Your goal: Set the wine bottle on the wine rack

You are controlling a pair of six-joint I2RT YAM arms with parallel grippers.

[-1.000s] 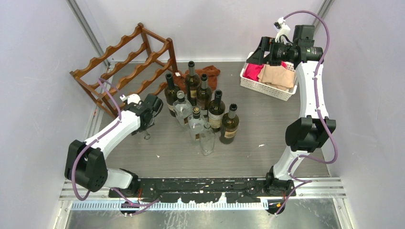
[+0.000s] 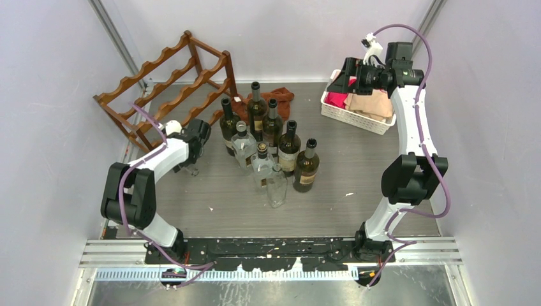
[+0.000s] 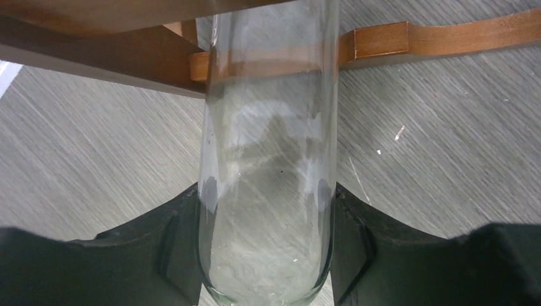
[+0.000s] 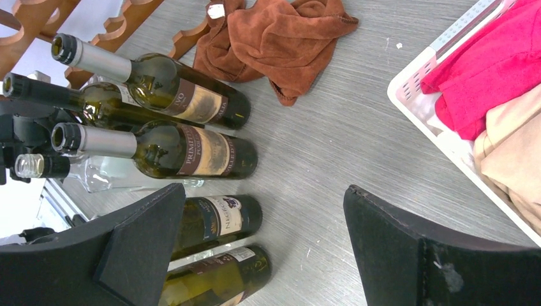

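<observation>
In the left wrist view a clear glass bottle (image 3: 268, 153) lies between the fingers of my left gripper, which looks shut on it; its far part reaches among the wooden slats of the wine rack (image 3: 472, 35). From the top, the left gripper (image 2: 182, 156) is at the rack's lower right, largely hiding that bottle. My right gripper (image 2: 348, 80) stands open near the white basket (image 2: 341, 116), nothing between its fingers; in the right wrist view its fingers (image 4: 421, 248) frame bare floor and bottles.
Several upright dark and clear bottles (image 2: 306, 172) crowd the middle. A brown cloth (image 2: 281, 99) lies behind them; the basket holds pink and beige cloths. The front and right middle of the floor are free.
My left arm has moved back-left toward the rack with the clear bottle. The right arm has shifted slightly toward the front; the standing bottles are unchanged.
</observation>
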